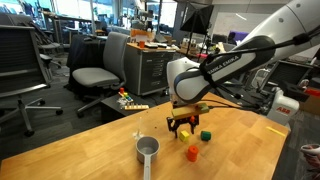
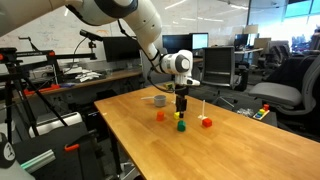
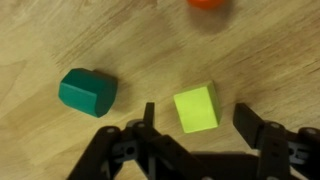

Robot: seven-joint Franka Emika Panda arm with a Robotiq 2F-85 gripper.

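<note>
Below my gripper lies a yellow block (image 3: 197, 108), which the wrist view places between the two fingers. Gaps show on both sides of it, so the fingers stand apart and nothing is clasped. In exterior view 1 the gripper (image 1: 184, 127) hangs just above the yellow block (image 1: 185, 136). A dark green block (image 3: 88, 92) rests to the left in the wrist view, outside the fingers. At that view's top edge is part of a red-orange object (image 3: 206, 3).
A grey metal cup (image 1: 147, 147) stands on the wooden table (image 1: 90, 150). One red object (image 2: 160, 116) and another red one (image 2: 206, 123) lie on opposite sides of the gripper in exterior view 2. Broad bare tabletop extends toward that camera.
</note>
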